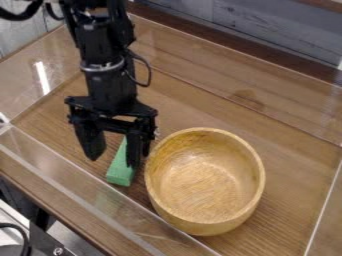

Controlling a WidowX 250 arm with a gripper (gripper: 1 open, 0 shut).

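Observation:
My black gripper (112, 135) hangs low over the wooden surface at the left of centre, open, with its fingers pointing down. Just beneath and to the right of it lies a green object (122, 170), long and flat, partly hidden behind the gripper. Whether the fingers touch it I cannot tell. To the right sits an empty tan bowl (203, 180), close beside the green object.
The wooden surface (267, 90) is clear behind and to the right of the bowl. Low edges border it at the back and left. A dark cable shows at the lower left.

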